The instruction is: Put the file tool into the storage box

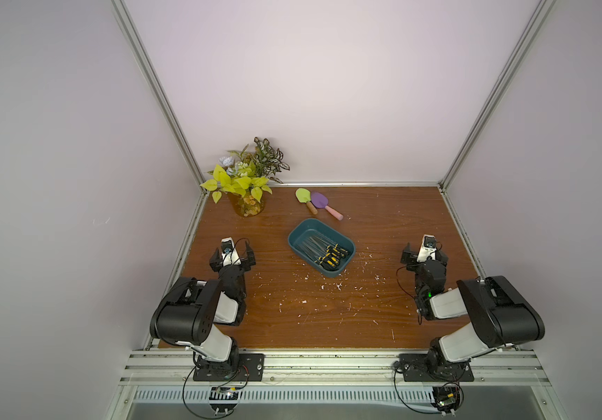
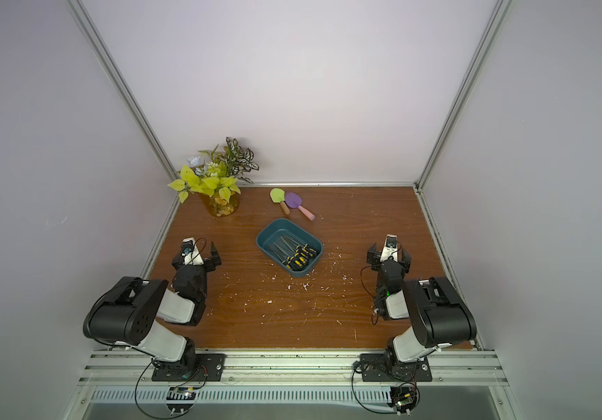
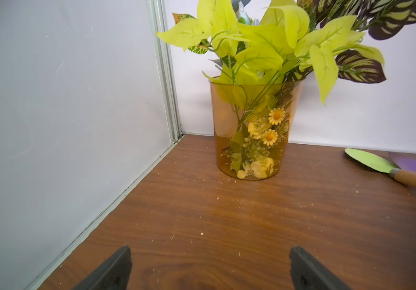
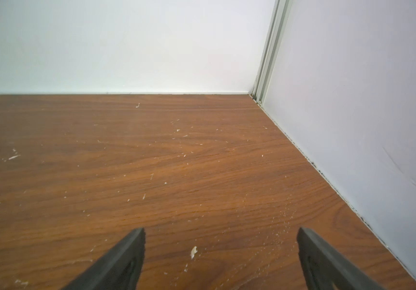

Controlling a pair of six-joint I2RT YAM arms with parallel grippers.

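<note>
Several file tools [image 1: 330,256] with black and yellow handles lie together inside the teal storage box [image 1: 303,229], their thin shafts toward its far left side. The box stands mid-table and shows in the top right view too, where its rim [image 2: 270,225] is unobstructed. To the left of the box, well apart from it, my left gripper is open and empty, its fingers [image 3: 113,268] wide apart. My right gripper, off to the right of the box, is likewise open with bare table between its fingers.
An amber vase [image 3: 251,130] of leaves and flowers occupies the back left corner. Behind the box lie a green trowel [image 1: 303,195] and a purple trowel [image 1: 319,201]. Pale scraps dot the table [image 1: 384,308]; its front and right areas are free of larger objects.
</note>
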